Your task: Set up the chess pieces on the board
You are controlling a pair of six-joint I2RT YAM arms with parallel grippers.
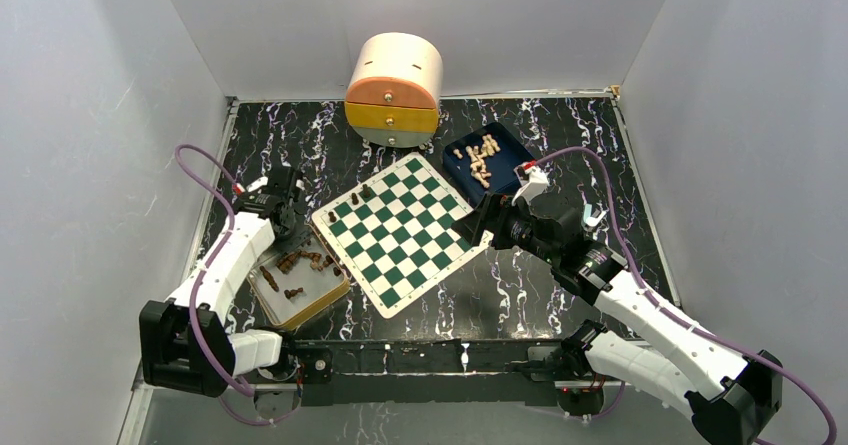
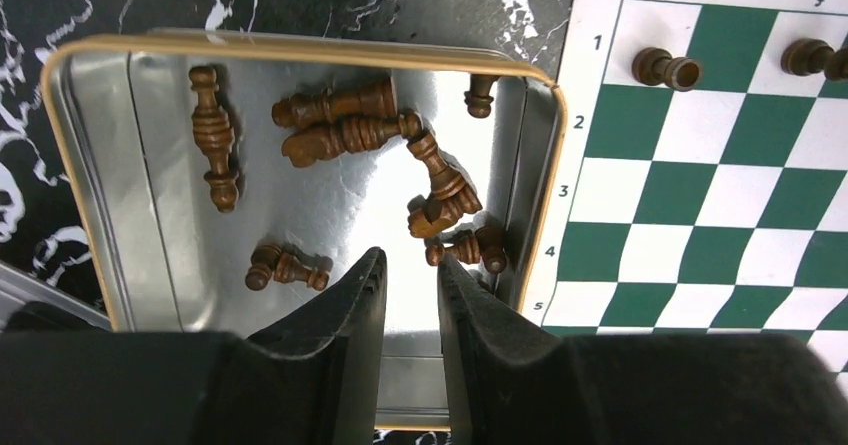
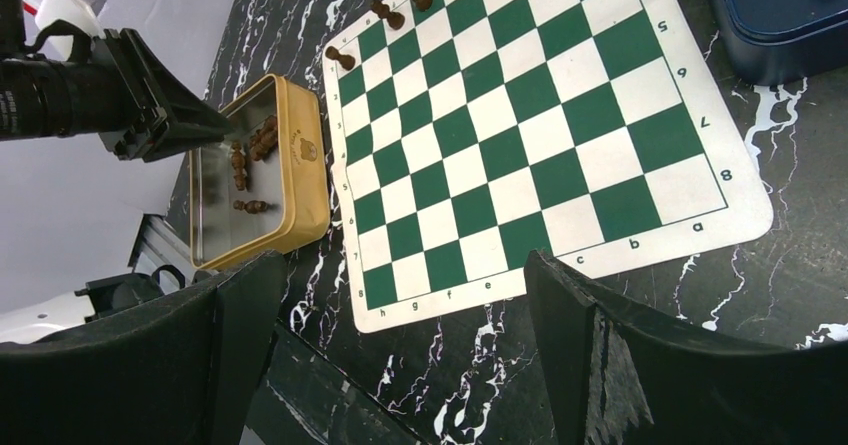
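The green-and-white board point(image 1: 400, 235) has a few dark pieces on its far-left edge, including a rook point(image 2: 666, 69). Brown pieces point(image 2: 212, 135) lie in a yellow-rimmed tray point(image 2: 300, 55). My left gripper hangs over that tray, its fingertips a little apart, with nothing seen held between them. My right gripper stands open above the board's right side, nothing between its fingers.
A blue tray point(image 1: 518, 151) of light pieces sits right of the board. A small drawer cabinet point(image 1: 392, 85) stands at the back. Marble table is bare at front right.
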